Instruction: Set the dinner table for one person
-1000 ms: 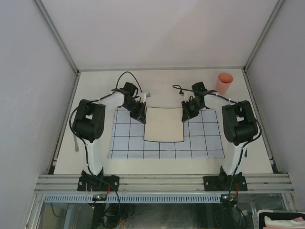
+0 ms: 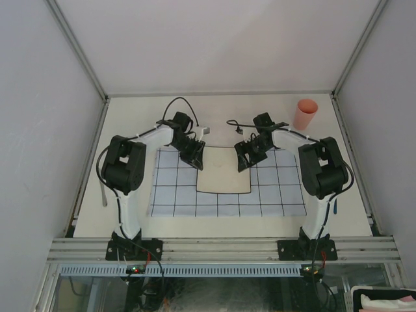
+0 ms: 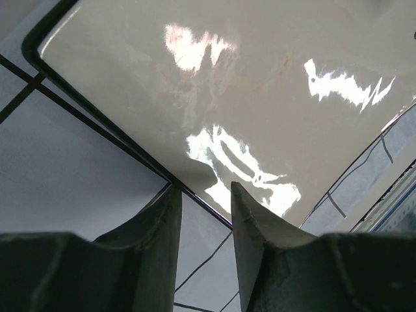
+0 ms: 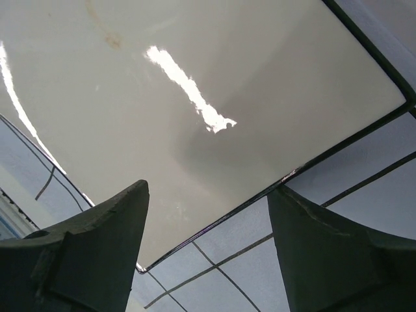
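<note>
A square cream plate (image 2: 223, 175) with a dark rim lies on the middle of the white, black-lined placemat (image 2: 174, 188). Over its left edge is my left gripper (image 2: 197, 167); in the left wrist view the fingers (image 3: 156, 244) stand apart, with the rim showing across the gap. My right gripper (image 2: 242, 169) is over the plate's right side, open too, and the plate's edge passes between its fingers in the right wrist view. Whether either gripper touches the plate I cannot tell. A pink cup (image 2: 305, 114) stands at the table's back right.
A thin light utensil (image 2: 103, 195) lies at the far left, partly hidden by the left arm. Beside the right arm's base a small blue piece (image 2: 335, 207) shows. The back middle of the table and its front strip are clear.
My right gripper has moved left, further over the plate. The left gripper has shifted slightly to the right. The plate appears unmoved.
</note>
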